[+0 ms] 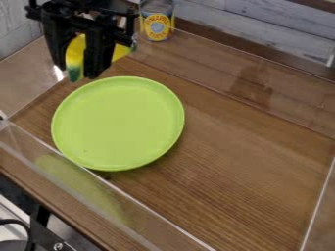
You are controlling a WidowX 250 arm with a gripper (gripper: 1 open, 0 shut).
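Observation:
My black gripper [81, 47] is at the upper left, shut on a yellow object [76, 57] with a small green part, held just above and behind a round green plate [117, 123]. The fingertips are dark and partly overlap the object, so its shape is hard to tell.
A can [156, 22] with a yellow label stands at the back. The wooden table [236, 167] is bare on the right. A clear plastic barrier runs along the front left edge, and pale boards line the back.

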